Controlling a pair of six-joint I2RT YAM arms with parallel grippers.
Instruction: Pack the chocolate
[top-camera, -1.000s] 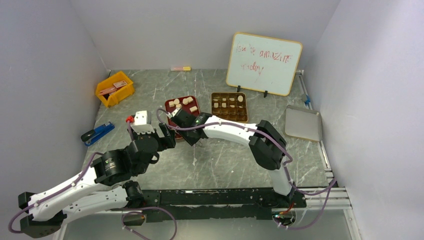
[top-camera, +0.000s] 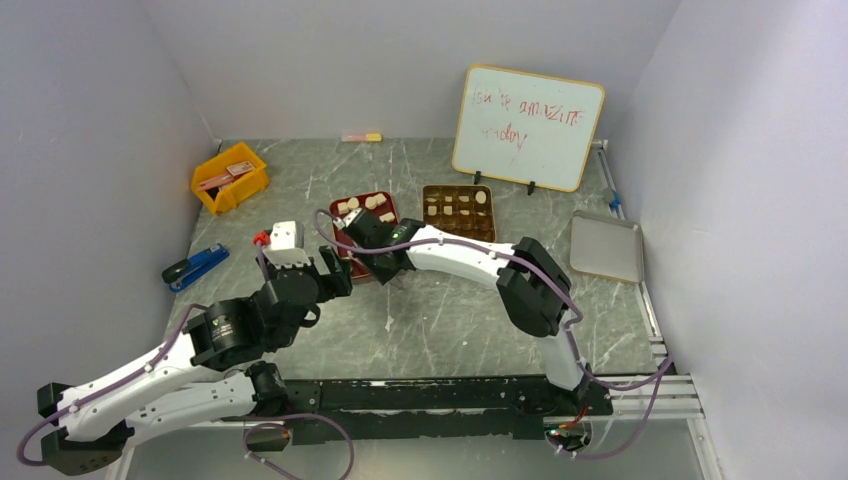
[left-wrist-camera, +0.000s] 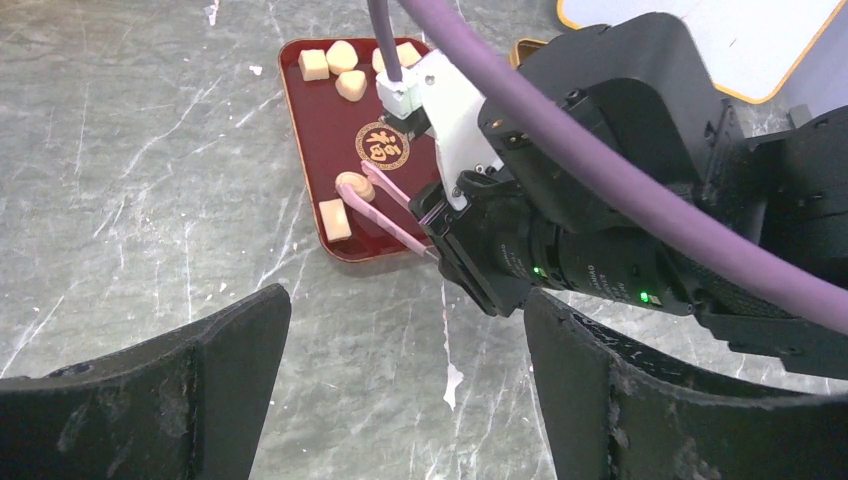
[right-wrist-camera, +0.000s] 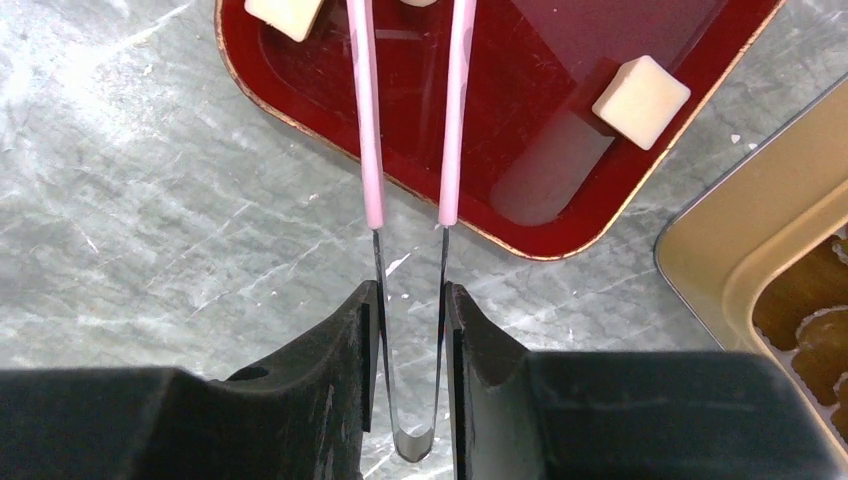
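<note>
A red tray (left-wrist-camera: 310, 130) holds white chocolates, square and round ones. My right gripper reaches into it with pink-tipped tweezers, parted around a round chocolate (left-wrist-camera: 355, 183) near a square one (left-wrist-camera: 334, 219); contact is unclear. Another square piece (right-wrist-camera: 641, 100) sits at the tray's side. My left gripper is open above the table's front part, left of the tray, with nothing between its fingers. The brown compartment box (top-camera: 460, 190) stands right of the red tray, with pieces in several compartments.
A yellow bin (top-camera: 255, 180) and blue stapler (top-camera: 205, 264) lie at the left. A whiteboard (top-camera: 520, 150) stands at the back, and a grey tray (top-camera: 605, 247) at the right. Bare marble table (top-camera: 430, 330) lies in front.
The right arm has shifted slightly over the red tray. The left arm has stayed in place.
</note>
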